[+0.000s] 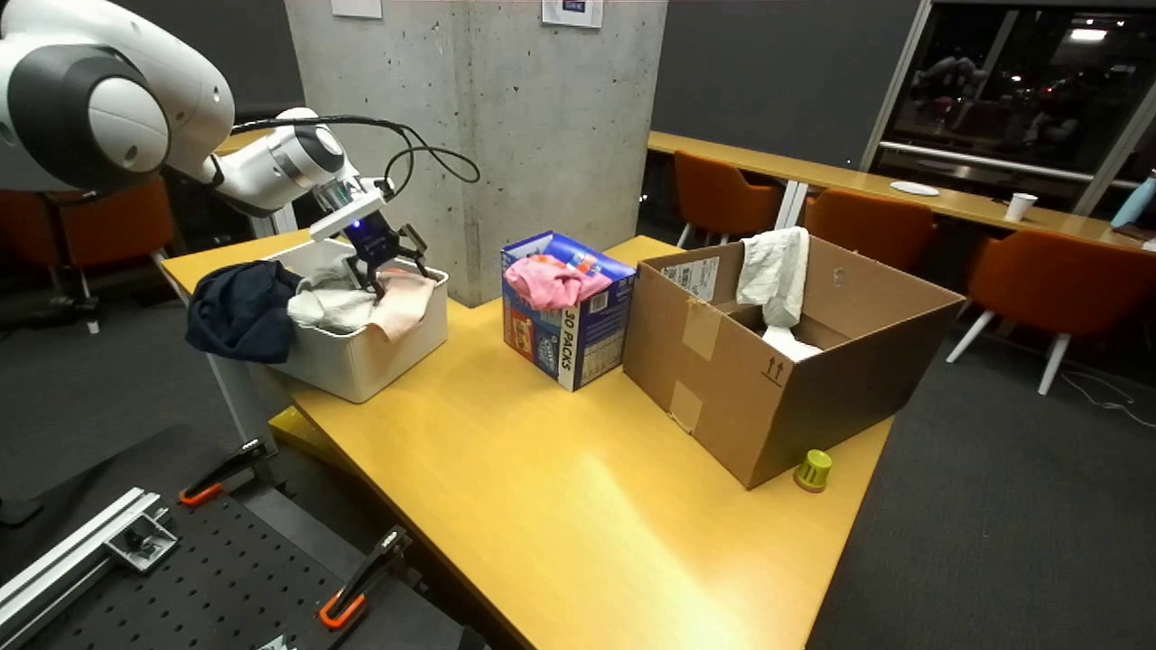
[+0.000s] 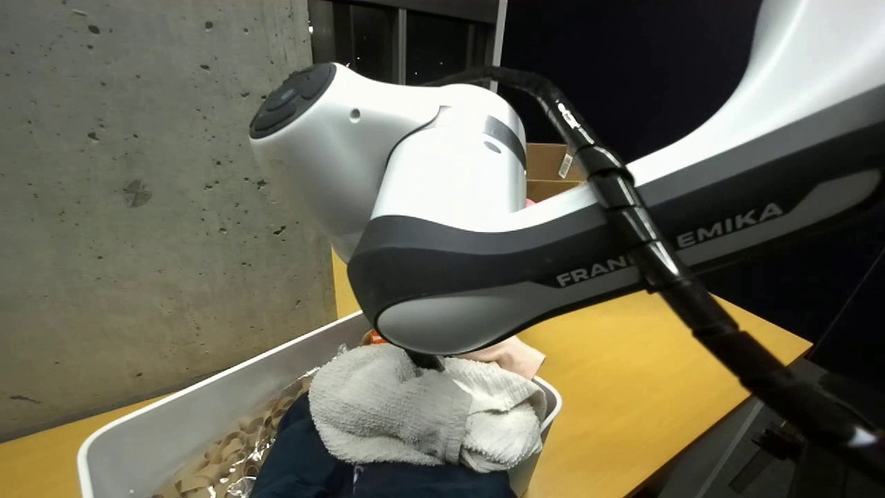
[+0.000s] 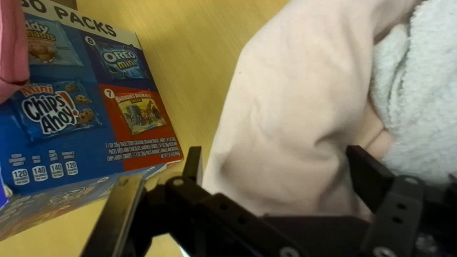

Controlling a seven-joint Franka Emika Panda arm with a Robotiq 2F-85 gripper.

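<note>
Over the white bin [image 1: 374, 366] on the left of the table, my gripper stands open, its two fingers well apart. A pale pink cloth [image 3: 295, 98] fills the space seen between and beyond the fingers. One finger [image 3: 370, 177] touches or nearly touches the boundary between that cloth and a white towel [image 3: 422, 94]. In exterior view 1 a dark navy cloth [image 1: 244, 314] hangs over the bin's near left side, beside the towel. The gripper is mostly hidden behind the arm in exterior view 2. How deep the fingertips sit in the cloth cannot be told.
A blue snack box [image 1: 601, 330] with a pink cloth [image 1: 553, 283] on it stands right of the bin. Beyond is an open cardboard box [image 1: 721, 401] with a white cloth [image 1: 775, 271] over its edge. A green cup [image 1: 813, 471] sits beside it. The table front is clear.
</note>
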